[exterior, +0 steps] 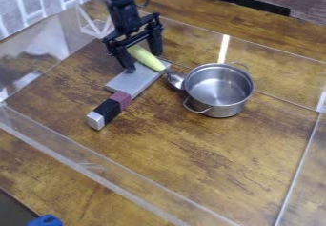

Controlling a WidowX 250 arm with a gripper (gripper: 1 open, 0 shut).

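My black gripper (pixel 132 44) reaches down from the top of the camera view over a long yellow-green object (pixel 147 62), perhaps a vegetable or a utensil handle, at the upper middle. Its fingers surround the far part of it; whether they grip it is unclear. The object slants over a grey slab (pixel 132 82), with a silvery piece at its lower right end beside a steel pot (pixel 220 93). A block (pixel 105 115) with silver, black and maroon parts lies below the slab.
The wooden table (pixel 216 173) is largely clear at the lower middle and left. Clear panels or edges run along the left and right. A blue item (pixel 44 220) sits in the bottom left corner.
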